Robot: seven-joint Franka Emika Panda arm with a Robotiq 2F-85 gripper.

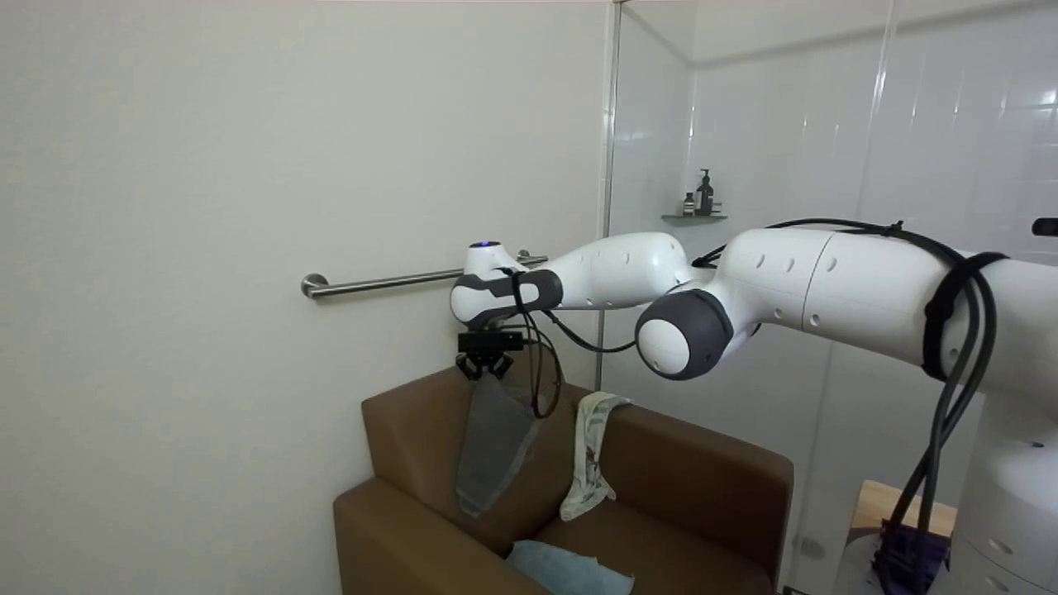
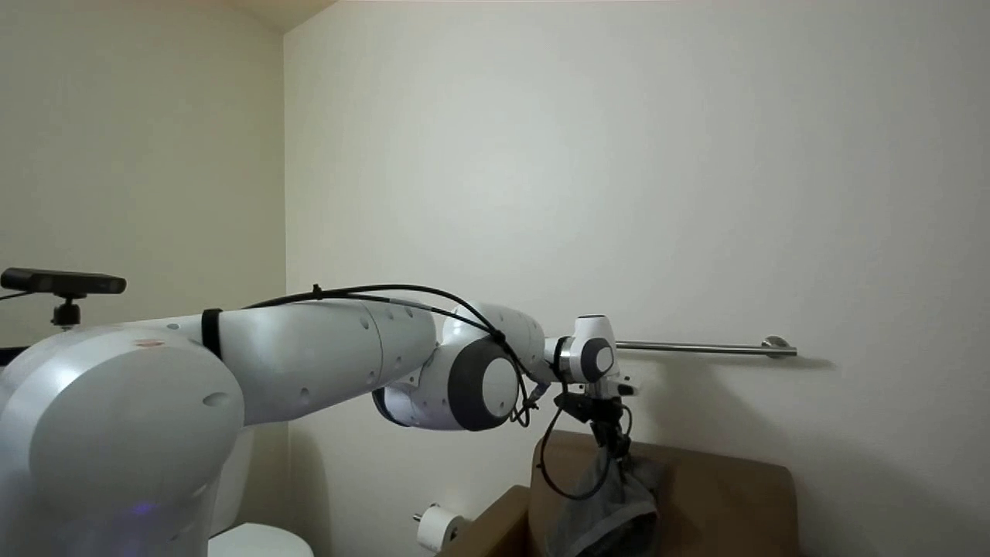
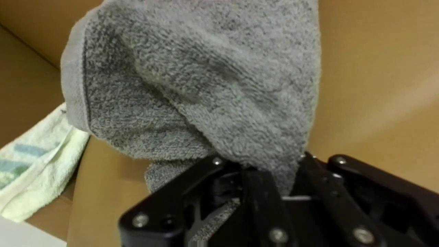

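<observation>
A grey towel hangs from my gripper, which is shut on its upper part. The cloth droops in front of the backrest of a brown armchair. Up close in the wrist view, the grey towel fills the upper middle and bunches between the black fingers; it hides much of the fingertips. Exterior view 2 shows my gripper above the chair, with the grey towel below it.
A metal bar is fixed to the wall behind the arm. On the armchair lie a pale patterned towel, draped over the armrest side, and a light blue cloth on the seat. A glass panel stands to the right.
</observation>
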